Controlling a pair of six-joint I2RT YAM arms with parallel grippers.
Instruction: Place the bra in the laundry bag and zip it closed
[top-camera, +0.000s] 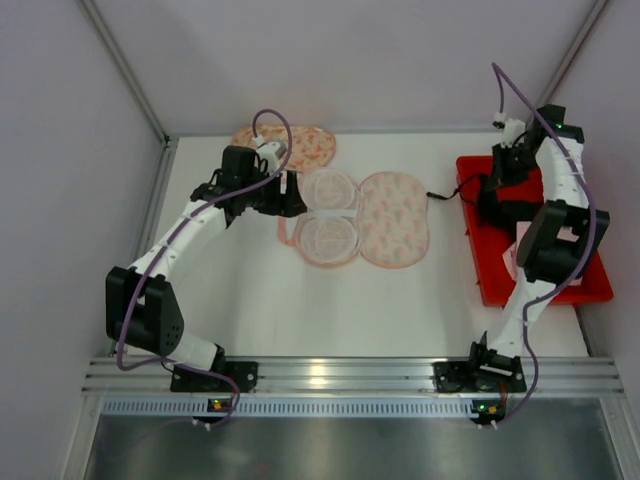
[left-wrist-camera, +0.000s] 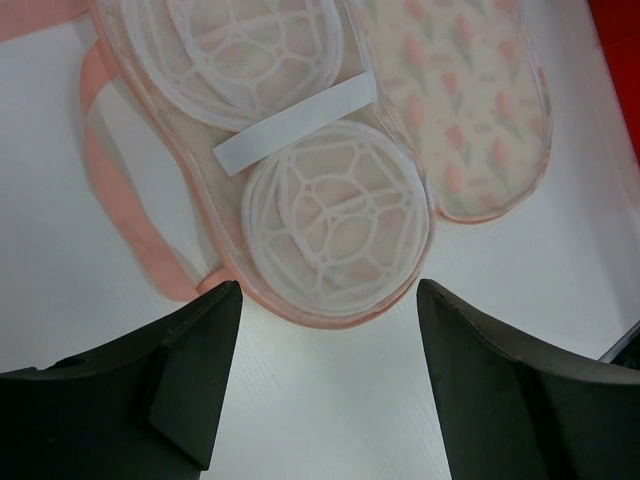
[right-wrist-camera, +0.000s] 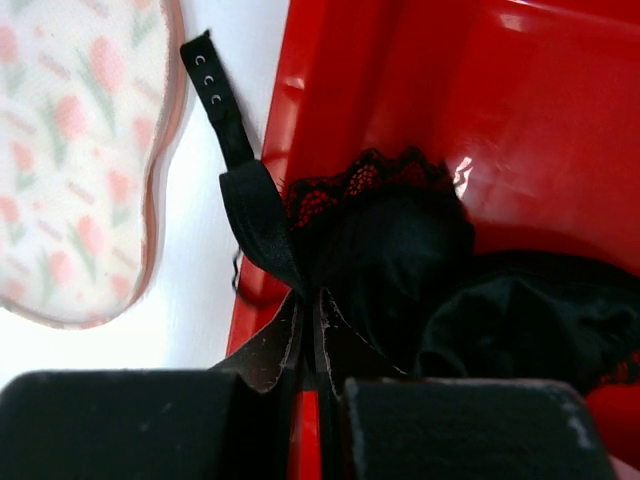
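Observation:
A black lace-edged bra (right-wrist-camera: 390, 260) lies in the red bin, its hooked band end hanging over the bin's left edge onto the table. My right gripper is shut on the bra's band near that edge; from above, the right arm (top-camera: 565, 175) partly covers the cups. Flat at the table's middle lies the opened laundry bag (top-camera: 328, 217), with two round mesh-and-ring halves, a white strip across and a tulip-print flap (top-camera: 393, 220). Above the bag's left side my left gripper stands open and empty.
The red bin (top-camera: 482, 262) fills the table's right side and also holds pink cloth (top-camera: 568, 280). Another tulip-print piece (top-camera: 310, 146) lies at the back left, partly behind the left arm. The front of the table is bare.

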